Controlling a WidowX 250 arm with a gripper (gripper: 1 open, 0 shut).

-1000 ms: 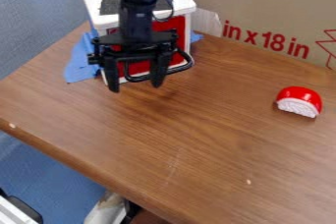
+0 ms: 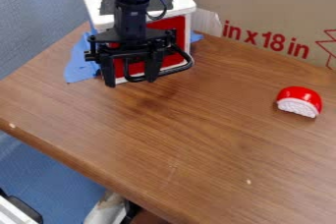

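My black gripper (image 2: pixel 132 75) hangs at the upper middle of the camera view, in front of a white box (image 2: pixel 179 0) with a red front. Its fingers are apart, and whether anything is between them is hard to tell against the red behind. A blue cloth (image 2: pixel 81 63) lies beside and behind the box, partly hidden by the arm. A red object with a white face (image 2: pixel 298 100) rests on the wooden table (image 2: pixel 184 159) at the right.
A cardboard panel (image 2: pixel 270 12) with red print stands at the back right. The table's left edge runs diagonally, with blue flooring below. The middle and front of the table are clear.
My gripper has moved slightly up and to the left. The box and the red object look unmoved.
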